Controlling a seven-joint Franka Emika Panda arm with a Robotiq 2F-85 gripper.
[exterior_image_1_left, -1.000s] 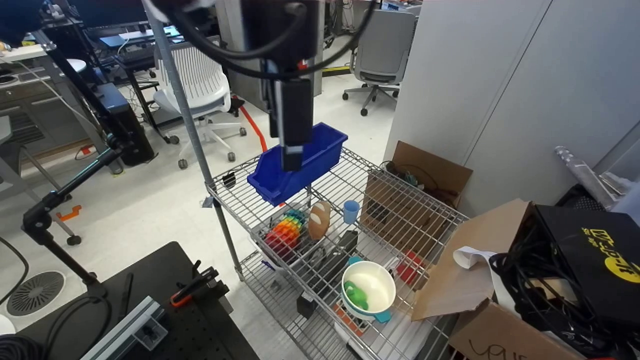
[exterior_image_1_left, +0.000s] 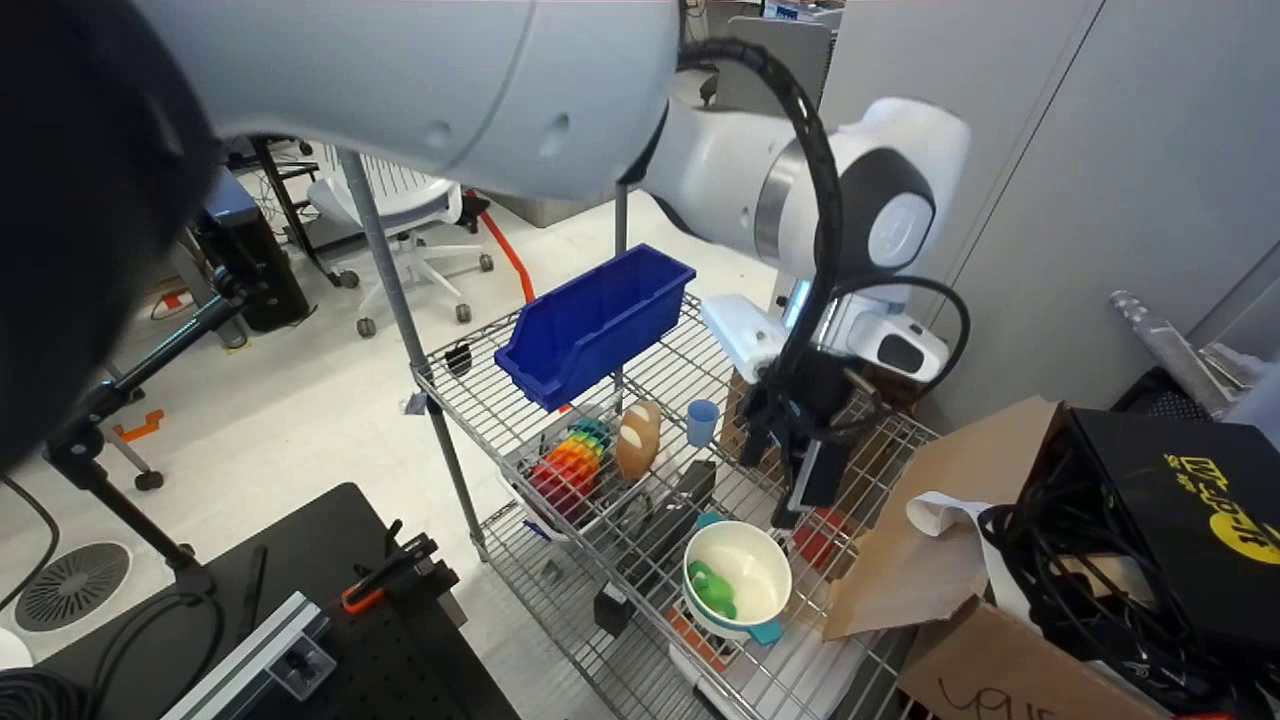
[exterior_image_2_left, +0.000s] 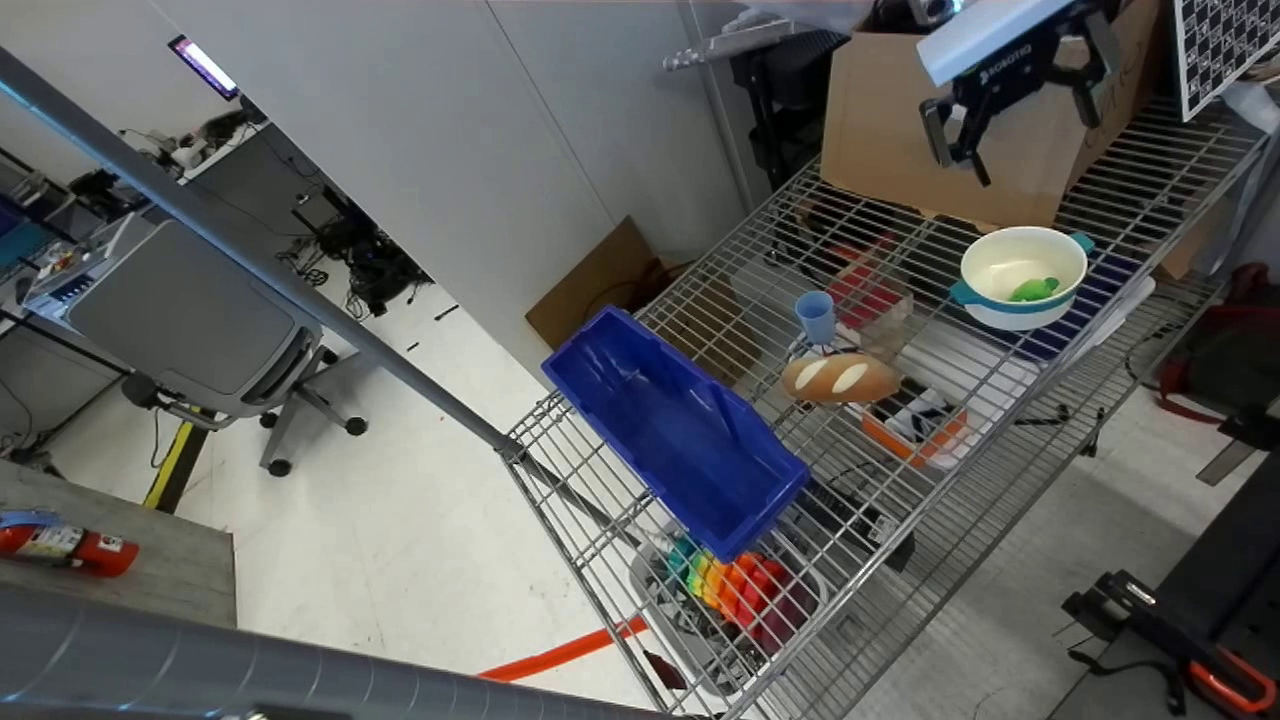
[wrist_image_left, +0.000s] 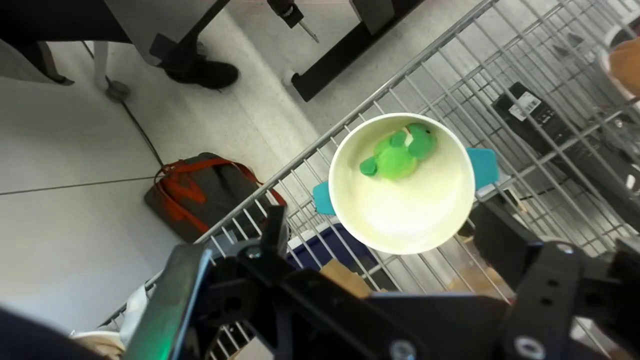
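A cream bowl with teal handles (wrist_image_left: 402, 222) stands upright on the wire rack, a green plush toy (wrist_image_left: 396, 157) lying inside it. My gripper (exterior_image_2_left: 1020, 142) hangs above the rack near the bowl, its fingers spread wide with nothing visible between them. From the wrist, one finger (wrist_image_left: 276, 229) shows left of the bowl and the other to its lower right; neither appears to touch it. A brown toy bread loaf (exterior_image_2_left: 842, 378), a light blue cup (exterior_image_2_left: 815, 317) and a blue bin (exterior_image_2_left: 672, 426) rest elsewhere on the rack.
An open cardboard box (exterior_image_1_left: 894, 546) flanks the bowl on one side. Wire bars make up the rack's surface (exterior_image_2_left: 600, 534), with stored items visible through them. Between the cup and the wall side, the upper shelf has bare room.
My arm has swung from in front of the blue bin toward the right, past the cup and behind the bowl in exterior view 1. The rack's objects look unmoved.
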